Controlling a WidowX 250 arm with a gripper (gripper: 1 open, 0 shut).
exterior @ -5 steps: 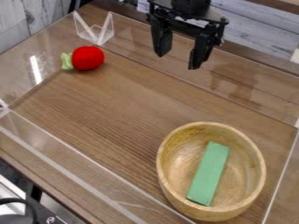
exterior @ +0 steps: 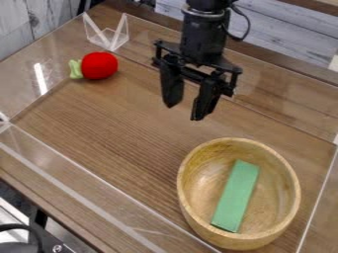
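Observation:
The black gripper (exterior: 191,97) hangs over the middle-upper part of the wooden table, its dark fingers pointing down and apart. A tan bowl (exterior: 204,162) sits at the lower right with a green block (exterior: 235,196) lying inside it. A red round object (exterior: 101,65) with a green piece beside it lies at the upper left, apart from the gripper.
A clear plastic V-shaped stand (exterior: 106,32) stands at the back left. The middle and left of the wooden table (exterior: 106,138) are otherwise clear. Dark cable shows at the bottom left corner.
The arm and gripper have moved down in the view, toward the bowl. The bowl, green block and red object look unmoved.

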